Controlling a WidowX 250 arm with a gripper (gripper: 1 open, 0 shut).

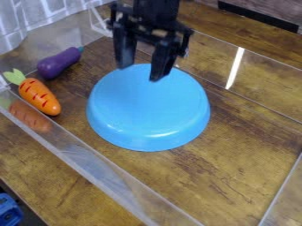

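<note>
My dark gripper hangs at the top centre, above the far rim of a round blue disc, its fingers pointing down. The fingers look apart, with nothing visible between them. An orange toy carrot with a green top lies to the left of the disc, and a purple toy eggplant lies behind it at the upper left.
The wooden surface is clear to the right and in front. Clear walls or edges run along the lower left and right. A blue object shows at the bottom left corner.
</note>
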